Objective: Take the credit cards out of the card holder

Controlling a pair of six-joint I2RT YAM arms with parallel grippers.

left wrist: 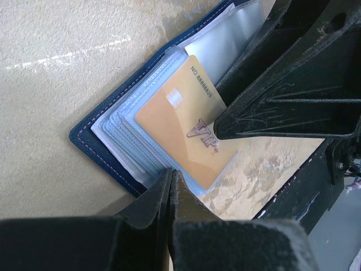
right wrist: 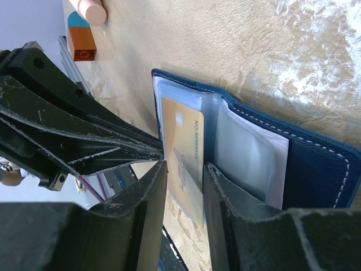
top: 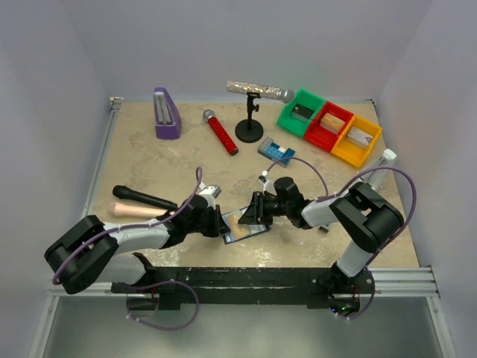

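The card holder [top: 260, 230], dark blue with stacked clear sleeves [left wrist: 132, 141], lies spread open on the table. A gold VIP card sits in the top sleeve; in the right wrist view this gold card [right wrist: 181, 132] looks slightly bent. My left gripper is shut at the sleeves' edge; whether a thin sleeve edge is pinched there is hidden. My right gripper stands part open, one finger on each side of the card's near end, with no clear grip on it.
At the back right are the green, red and yellow bins [top: 358, 142]. A blue block piece [top: 276, 151], a red microphone [top: 220, 133] and a microphone stand [top: 249, 130] lie behind. A black microphone [top: 143, 197] is near the left arm. Table in front of the holder is clear.
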